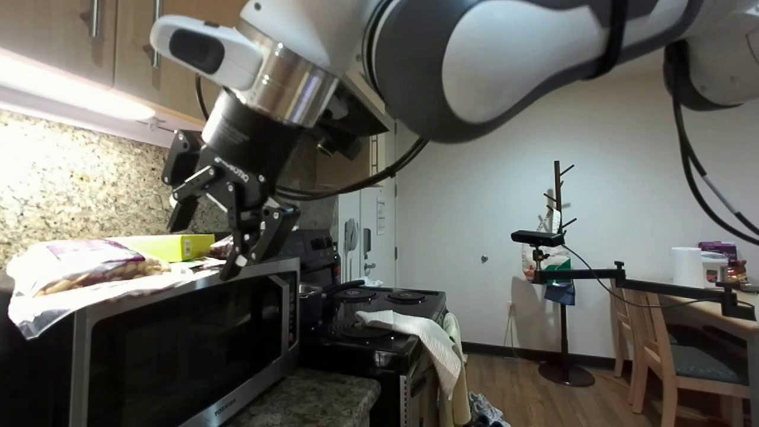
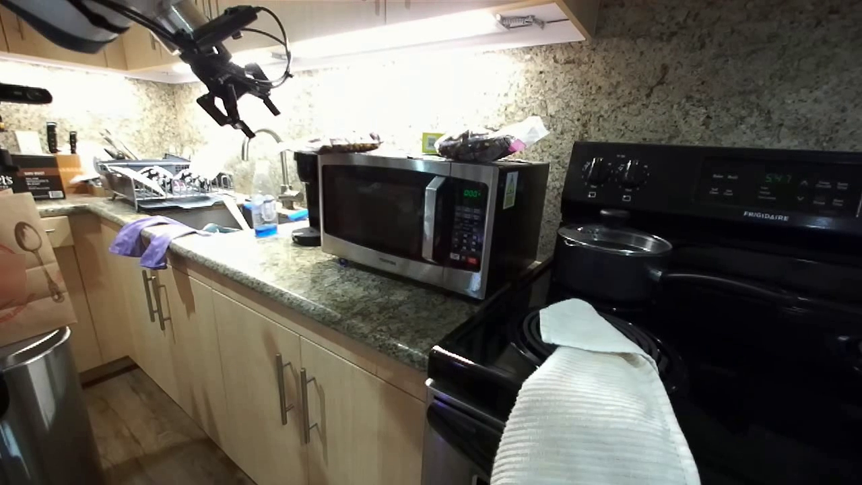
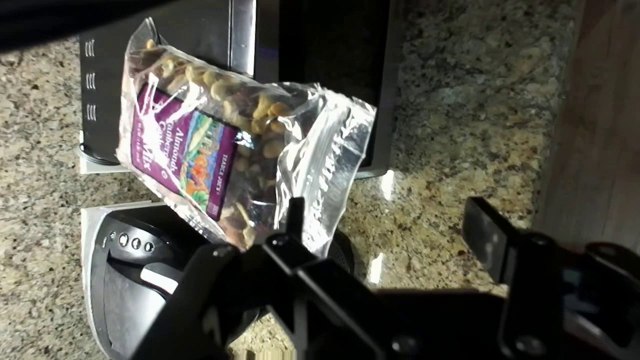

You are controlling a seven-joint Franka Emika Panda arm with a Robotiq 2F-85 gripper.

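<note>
A clear zip bag of nuts with a purple label [image 3: 180, 150] lies on top of the microwave [image 1: 185, 334] in the wrist view. From the side, the same nut bag [image 1: 99, 267] rests at the microwave's near end, its edge hanging over the front. My gripper [image 1: 203, 249] is open higher than the microwave, off its coffee maker end, tilted downward, its fingers spread with nothing between them. In the wrist view, one finger [image 3: 294, 219] overlaps the bag's sealed end, while the other is over the countertop. Contact with the bag cannot be made out.
A yellow-green box [image 1: 174, 247] sits behind the bag. Another snack bag [image 2: 477, 145] lies at the stove end of the microwave top. A black coffee maker [image 3: 132, 282] stands beside the microwave. Overhead cabinets [image 1: 135, 42] are close above the arm.
</note>
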